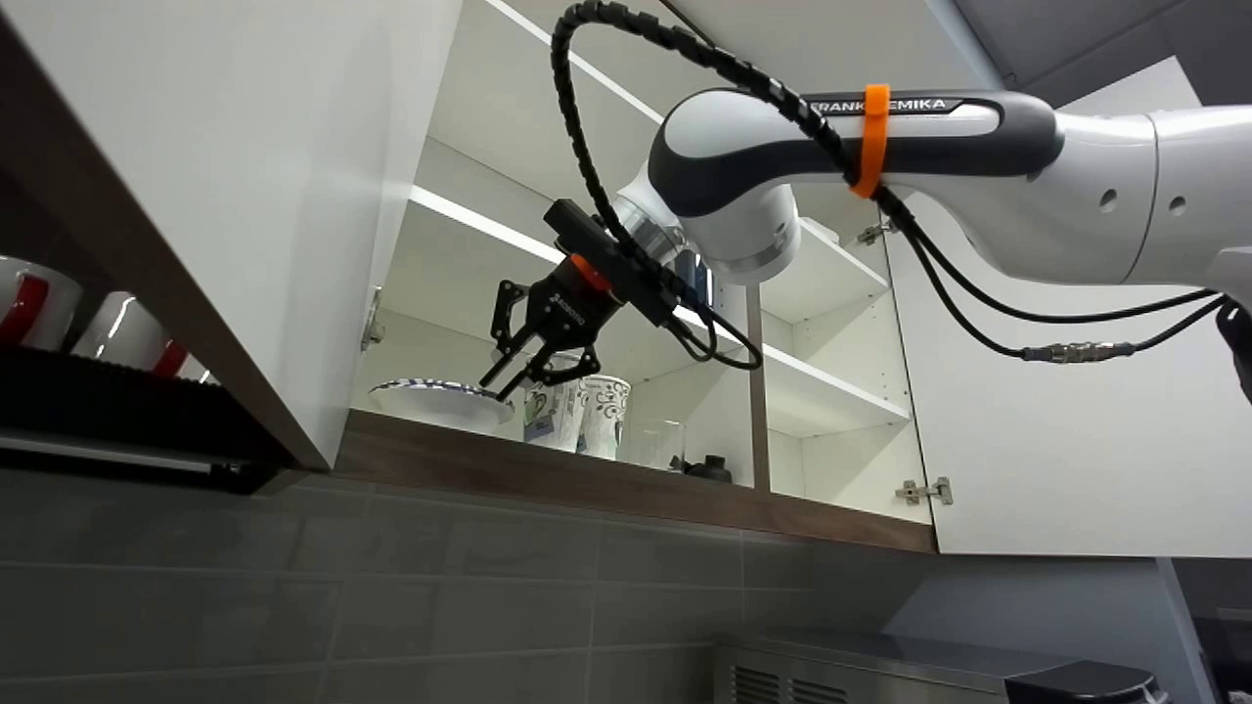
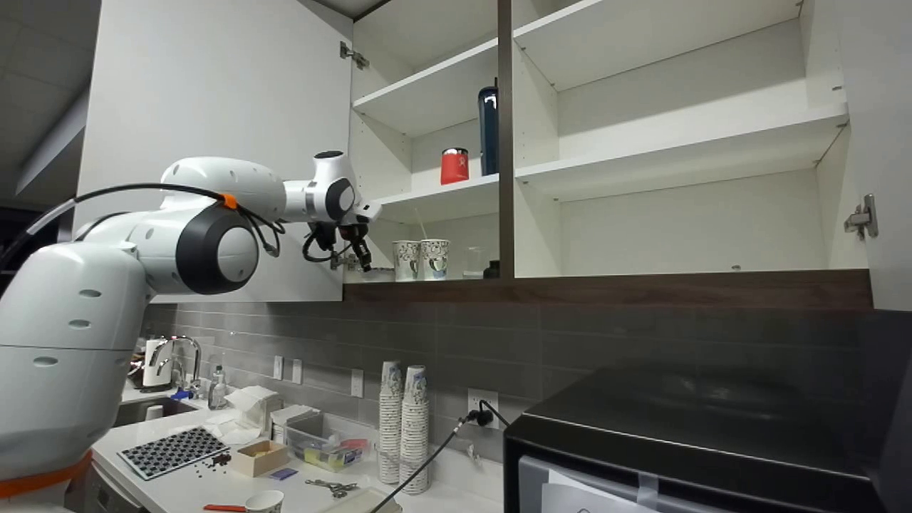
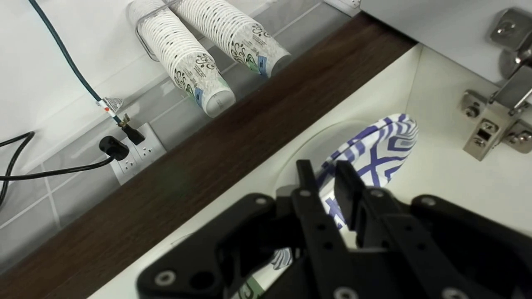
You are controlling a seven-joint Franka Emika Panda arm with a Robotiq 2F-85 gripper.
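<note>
A white bowl with a blue-patterned inside (image 3: 391,149) sits on the cabinet's bottom shelf; exterior view 1 shows the bowl (image 1: 434,406) near the left side. My gripper (image 1: 494,391) points down at its right-hand rim. From the wrist, the bowl's rim runs into the narrow gap of my gripper, between its black fingers. That gap is part open, and whether the fingers touch the rim cannot be made out. In exterior view 2 the gripper (image 2: 365,259) hides much of the bowl.
Patterned paper cups (image 1: 604,413) stand right of the bowl, close to the gripper, with a clear glass (image 1: 657,444) beyond. The open cabinet door (image 1: 293,153) borders the left. A wooden edge (image 3: 239,144) runs along the shelf front. Upper shelves hold a red tumbler (image 2: 454,166).
</note>
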